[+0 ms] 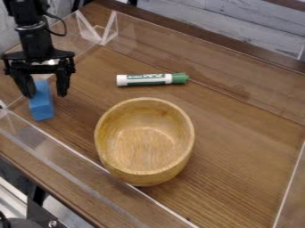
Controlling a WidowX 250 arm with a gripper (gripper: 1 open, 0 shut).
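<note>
My black gripper (42, 87) reaches down from the top left over a blue block (42, 105), which stands upright at the left edge of the table. Its fingers are apart around the block's upper part; whether they touch it is hard to tell. A pale wooden bowl (144, 141) sits at the centre front. A white and green marker-like tube (152, 79) lies at the back middle.
The wooden table (233, 125) is clear on the right and between the block and the bowl. A clear plastic barrier runs along the left and front side.
</note>
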